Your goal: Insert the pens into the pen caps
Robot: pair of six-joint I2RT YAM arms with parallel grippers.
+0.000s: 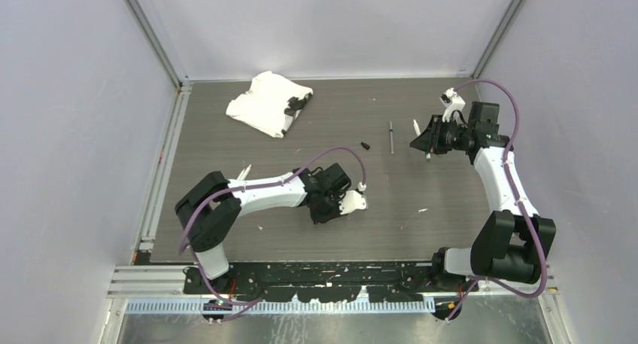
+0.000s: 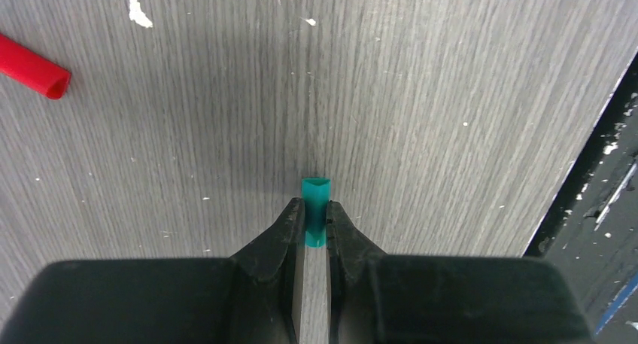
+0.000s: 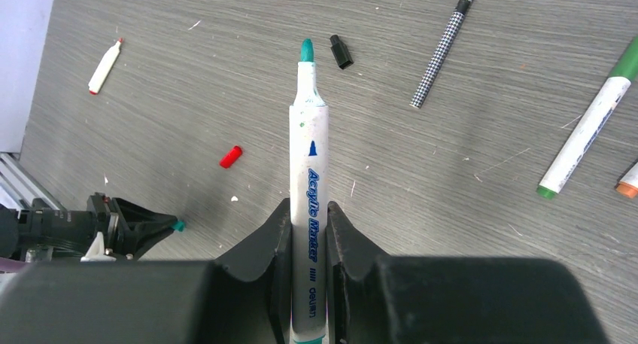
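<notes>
My left gripper is shut on a small teal cap (image 2: 316,190), whose open end faces away from the fingers, above the grey table. In the right wrist view my right gripper is shut on a white marker (image 3: 308,178) with a bare teal tip pointing away; its lower end is cut off by the frame. The red cap (image 3: 231,156) lies loose on the table, and so does the black cap (image 3: 341,51). A white pen with red ends (image 3: 104,67) rests at the far left. In the top view the arms stand well apart.
A checkered pen (image 3: 446,46) lies loose on the table. A green-capped marker (image 3: 583,138) and part of an orange-ended one (image 3: 632,180) are at the right of that view. A white cloth (image 1: 261,108) sits at the back left. The front middle is clear.
</notes>
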